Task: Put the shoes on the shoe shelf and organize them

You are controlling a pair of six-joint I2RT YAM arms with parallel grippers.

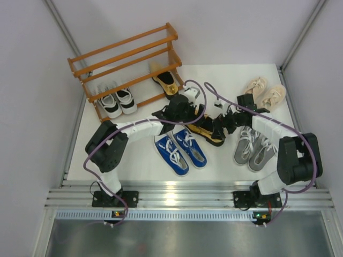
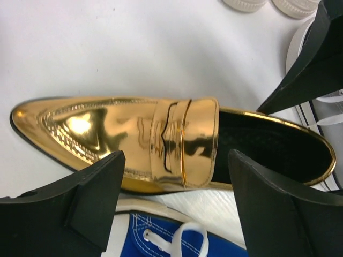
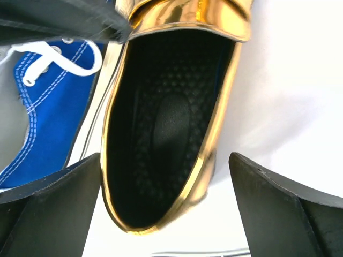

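Note:
A gold loafer lies on the white table between my grippers, its black interior (image 3: pixel 161 123) filling much of the right wrist view. My left gripper hovers over its front half, fingers apart on either side of the gold upper. My right gripper is open around the heel end, one finger at the shoe's rim. The other gold shoe (image 1: pixel 167 83) rests on the wooden shelf (image 1: pixel 128 53), beside a pair of black-and-white sneakers (image 1: pixel 111 107). Two blue sneakers (image 1: pixel 171 155) lie just below the loafer.
Grey sneakers (image 1: pixel 260 155) lie to the right, with beige shoes (image 1: pixel 270 96) above them at the back right. The upper shelf tier looks empty. Bare table shows at the left front and behind the loafer.

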